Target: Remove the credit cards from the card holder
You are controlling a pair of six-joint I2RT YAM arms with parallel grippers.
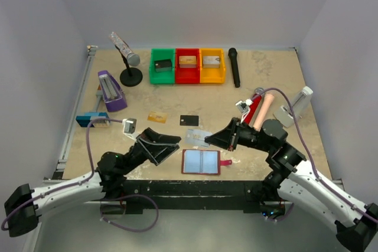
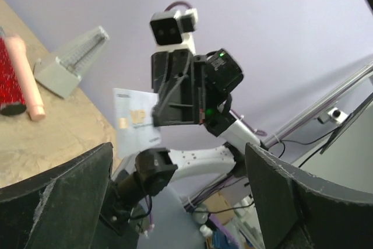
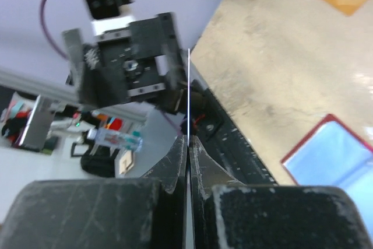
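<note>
A white card (image 1: 196, 137) juts from the tip of my right gripper (image 1: 208, 140), which is shut on its edge. The same card (image 2: 133, 122) shows broadside in the left wrist view, and edge-on as a thin card line (image 3: 188, 94) in the right wrist view. My left gripper (image 1: 169, 153) stands open and empty, to the left of the card. Below lies the opened card holder (image 1: 201, 162), with clear sleeves and a red strap; no card is evident in it. On the table lie a gold card (image 1: 157, 117) and a black card (image 1: 189, 120).
At the back stand a green bin (image 1: 153, 78), a red bin (image 1: 187, 79) and a yellow bin (image 1: 220, 79), with items inside. A black microphone (image 1: 234, 69) is beside them. A purple holder (image 1: 115, 98) and a black stand (image 1: 131, 76) occupy the left.
</note>
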